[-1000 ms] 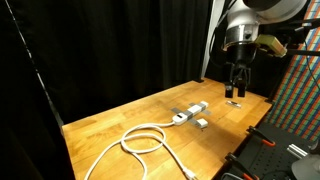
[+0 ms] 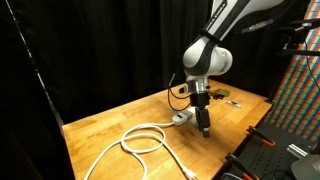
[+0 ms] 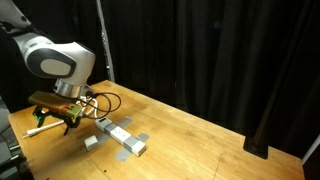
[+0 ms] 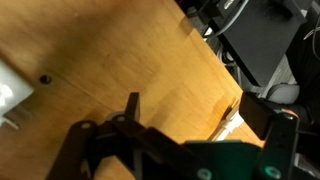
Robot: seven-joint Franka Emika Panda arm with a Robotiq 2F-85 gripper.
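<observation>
My gripper is open, its two fingers spread over bare wood with nothing between them. In exterior view 1 it points down, low over the right part of the table. A white power strip [image 3: 122, 138] lies on grey patches in exterior view 2. Near its end is a small white block [image 3: 91, 142], apart from my gripper [image 3: 69, 124]. The arm largely hides that block in exterior view 1. At the left edge of the wrist view is part of a white object [image 4: 8, 90]; which one, I cannot tell.
A looped white cord [image 2: 133, 141] covers the left-middle of the wooden table in exterior view 1. Small items [image 2: 232, 103] lie behind the arm. Black frame parts [image 2: 265, 150] border the right edge. Exterior view 2 shows wide free wood on the right.
My arm has come down and to the left in exterior view 1, from high above the table's right side to low by the small white block. The strip and cord have not moved.
</observation>
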